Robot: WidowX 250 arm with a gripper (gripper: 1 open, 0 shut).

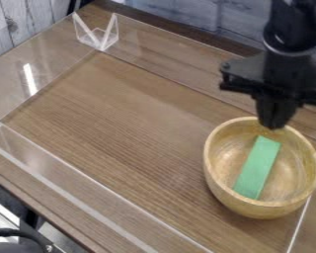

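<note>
A tan round bowl [225, 198] sits at the right of the wooden table, with a flat green bar [257, 168] lying inside it. My dark gripper [275, 119] hangs just over the back of the bowl, above the green bar's far end and apart from it. It is shut, and I see nothing held in it; its lowest tip is blurred.
The wooden table [108, 128] is clear across its middle and left. A clear plastic holder [98, 32] stands at the back left. Dark cables lie at the lower left corner.
</note>
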